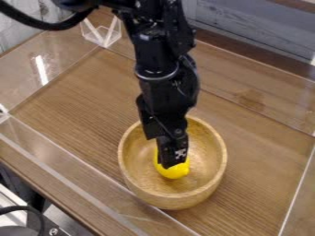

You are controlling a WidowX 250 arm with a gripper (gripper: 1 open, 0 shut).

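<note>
A round tan bowl (145, 189) sits on the wooden table at the lower centre. A yellow object (174, 169) lies inside it, partly hidden by my black gripper (165, 146), which reaches down from the top into the bowl, just over the yellow object. The fingers are open, as far as can be seen; whether they touch the yellow object is unclear.
Bare wooden table (252, 138) surrounds the bowl. A white wire-like stand (101, 29) is at the back left, and a pale wall runs along the back right. Black cables lie at the bottom left corner.
</note>
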